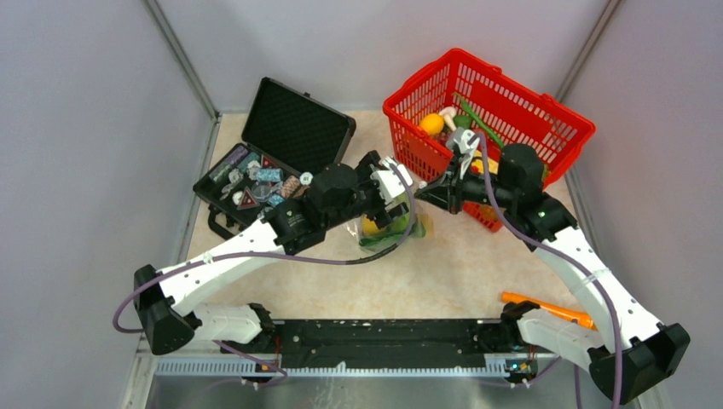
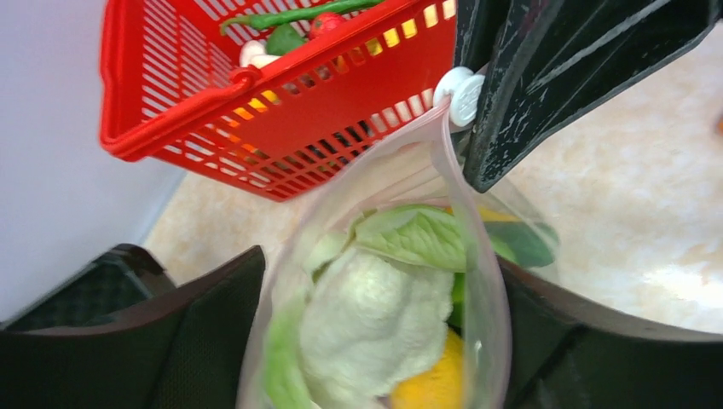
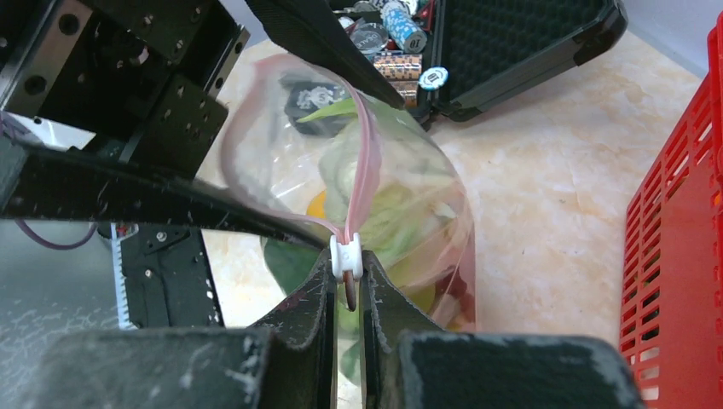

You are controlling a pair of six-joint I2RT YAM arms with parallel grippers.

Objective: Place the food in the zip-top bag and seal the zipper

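Note:
The clear zip top bag (image 2: 488,315), its mouth gaping, stands with food inside: a pale leafy cauliflower (image 2: 375,324), a yellow item (image 2: 435,382) and green pieces. A white zipper slider (image 3: 347,257) sits at one end of the pinkish zip edge, and my right gripper is shut on it. My left gripper is open, one finger on each side of the bag's mouth. In the right wrist view its dark fingers (image 3: 170,196) also stand apart around the bag's upper edge. From above, both arms largely cover the bag.
Just behind and right of the bag stands a red basket (image 1: 452,64) with more food. An open black case (image 1: 298,128) of chips lies at the back left. An orange stick (image 1: 546,308) rests at front right. The front table area is otherwise clear.

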